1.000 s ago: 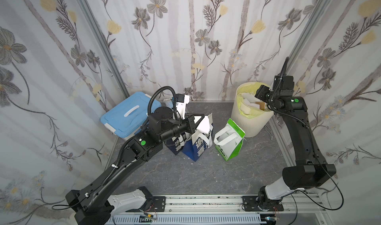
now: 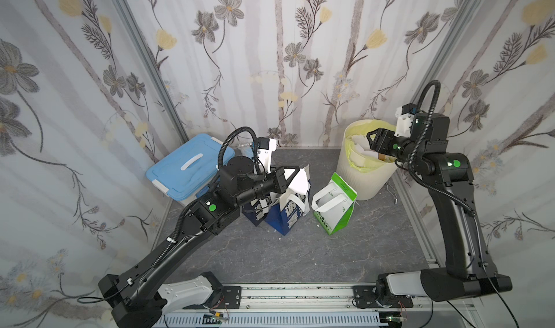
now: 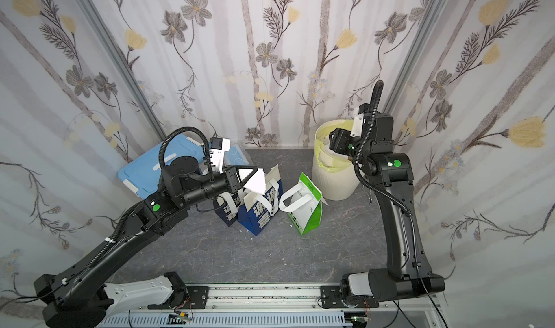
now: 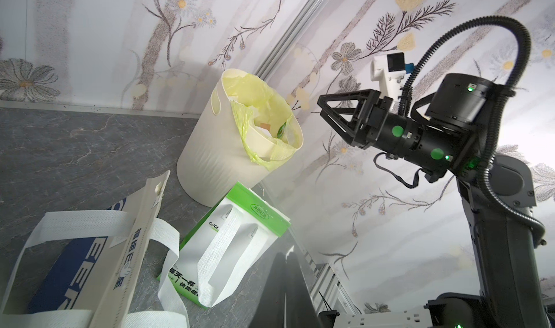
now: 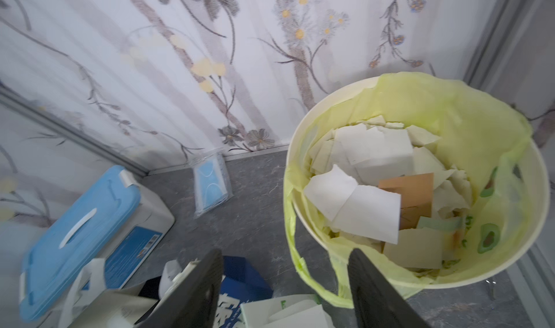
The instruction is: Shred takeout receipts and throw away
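Torn white paper pieces point(image 5: 370, 209) lie heaped in the cream bin point(image 2: 368, 183), which has a yellow-green liner point(image 5: 456, 105). My right gripper stands open, its fingers wide apart with nothing between them; it hangs above the bin's right side. Over the blue bags my left gripper point(image 2: 297, 169) is shut on a bright white sheet point(image 3: 255, 181). In the left wrist view its fingers point(image 4: 274, 296) press together, and that sheet is hardly visible, just a pale sliver at the tips.
A green and white bag point(image 2: 335, 203) stands in front of the bin. Blue bags point(image 2: 283, 215) sit under the left arm. Behind them is a blue-lidded box point(image 2: 190, 163), with a packet of masks point(image 5: 210, 183) by the wall. The front floor point(image 2: 323, 258) is clear apart from tiny scraps.
My right gripper has moved up, to the left and toward the front. The left arm has barely shifted, its sheet still held.
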